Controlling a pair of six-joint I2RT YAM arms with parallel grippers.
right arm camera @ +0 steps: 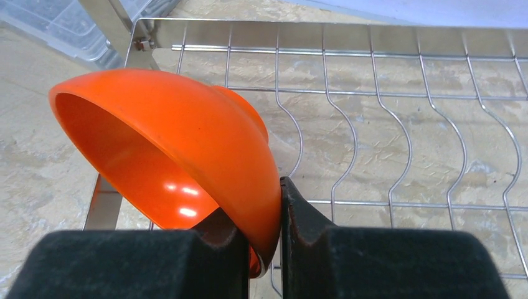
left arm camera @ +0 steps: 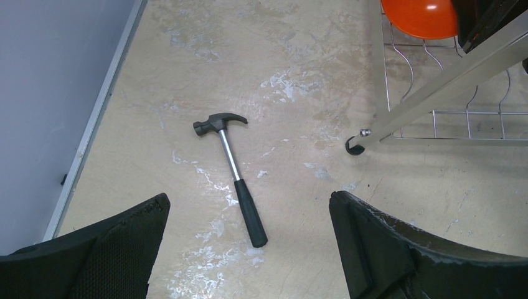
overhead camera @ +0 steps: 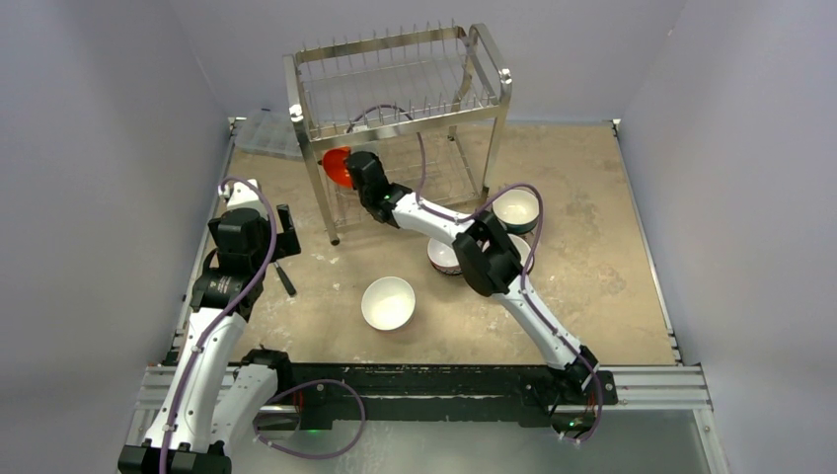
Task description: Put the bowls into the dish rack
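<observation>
An orange bowl is tilted on its side at the left end of the dish rack's lower wire shelf, under the upper tier. My right gripper is shut on the bowl's rim, the wall pinched between its fingers. Whether the bowl rests on the wires is hard to tell. A white bowl stands upright on the floor in front. Other bowls sit to the right: a patterned one, one with a green outside, and one partly hidden by my right arm. My left gripper hangs open over a hammer, holding nothing.
The hammer lies on the floor left of the rack's front leg. A clear plastic box is at the back left, beside the rack. Free floor spreads on the right side.
</observation>
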